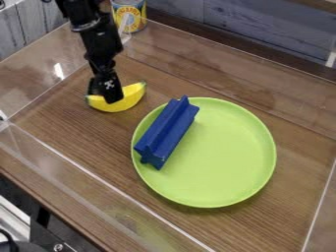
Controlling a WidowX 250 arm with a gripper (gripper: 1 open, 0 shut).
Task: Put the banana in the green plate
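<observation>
A yellow banana [126,101] lies on the wooden table, left of the green plate [237,162] and apart from it. My black gripper [106,95] reaches down from the upper left and covers part of the banana's far side. Whether the fingers grip the banana or only stand in front of or against it, I cannot tell; the gap between them is too small and dark to make out.
A long blue block [167,131] rests across the plate's left rim, between the banana and the plate's bare middle. A can [129,15] stands at the back.
</observation>
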